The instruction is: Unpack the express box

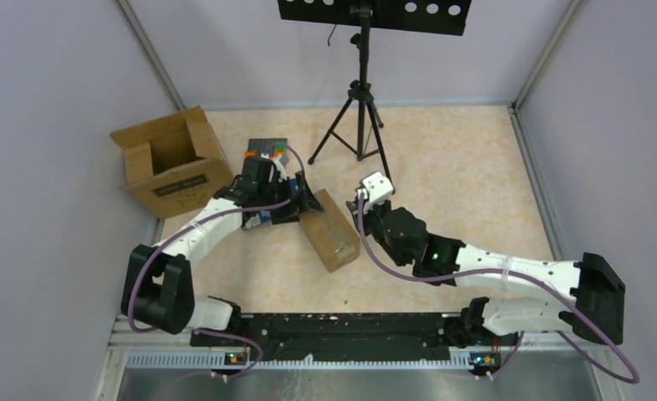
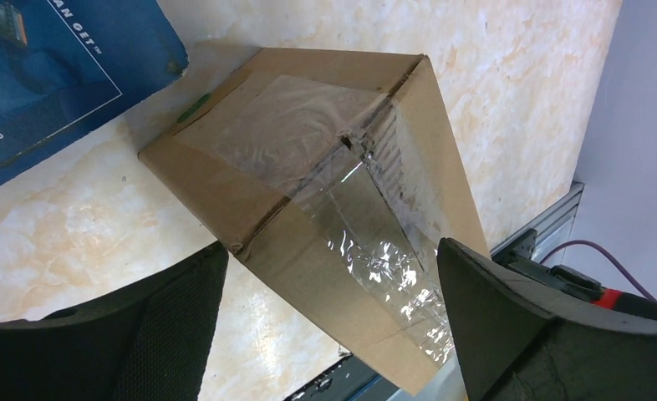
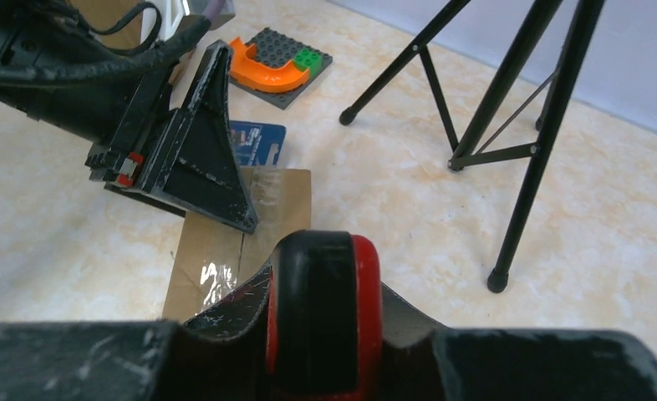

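Note:
The taped brown cardboard box (image 1: 332,238) lies slanted on the table between the two arms. In the left wrist view, clear tape runs along the box's top seam (image 2: 367,234) and over its end. My left gripper is open over the end of the box, with one fingertip over the middle of the box's top and the other by a corner. My right gripper is shut on a black-and-red tool (image 3: 321,305), held above the table just right of the box. The tool's working tip is hidden.
Flaps up, a larger open carton (image 1: 175,171) stands at the far left. A blue printed package (image 2: 49,79) lies beside the box, and behind it a grey baseplate (image 3: 279,54) with an orange piece. A black tripod (image 1: 361,100) stands at the back; the table's right is clear.

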